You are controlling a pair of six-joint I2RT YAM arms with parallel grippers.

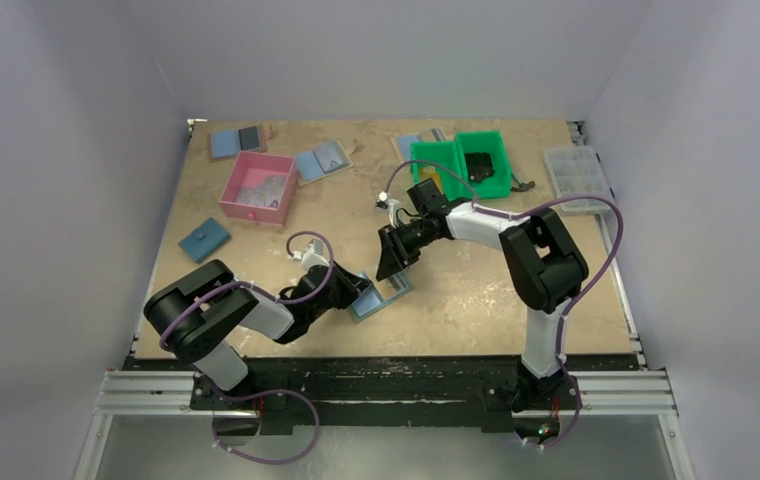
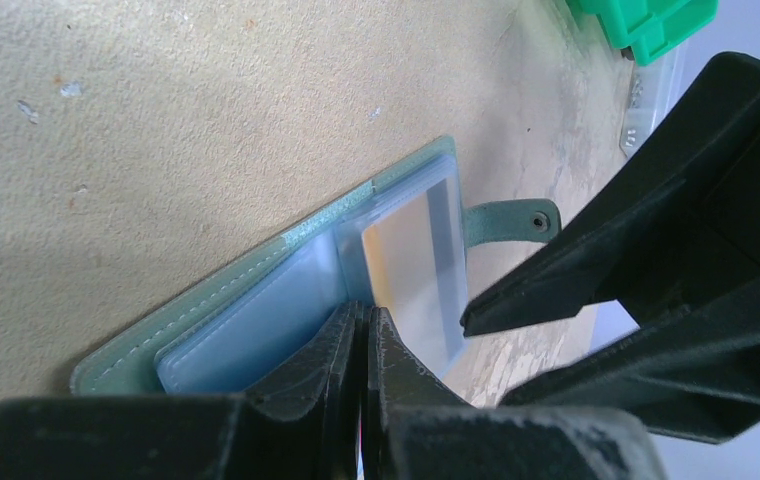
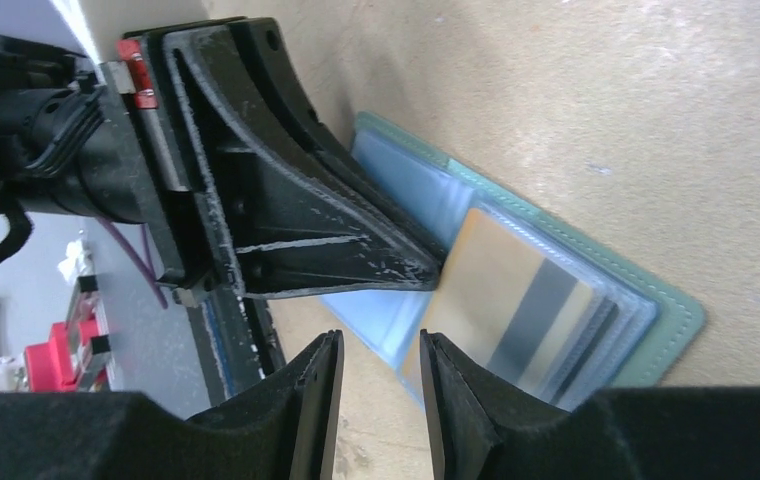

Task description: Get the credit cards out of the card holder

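An open teal card holder (image 1: 376, 308) with clear sleeves lies near the front centre. My left gripper is shut on it at the fold; what is between the fingertips is mostly hidden. A tan card (image 3: 496, 280) with a grey stripe shows in the right-hand sleeve (image 2: 414, 255). My right gripper is over that card, slightly left of it in its wrist view, fingers part open with nothing visible between them.
A pink box (image 1: 278, 205), green bins (image 1: 496, 185), a clear tray (image 1: 578, 175), a closed blue holder (image 1: 204, 240) and several other holders surround the work area. The front right of the table is clear.
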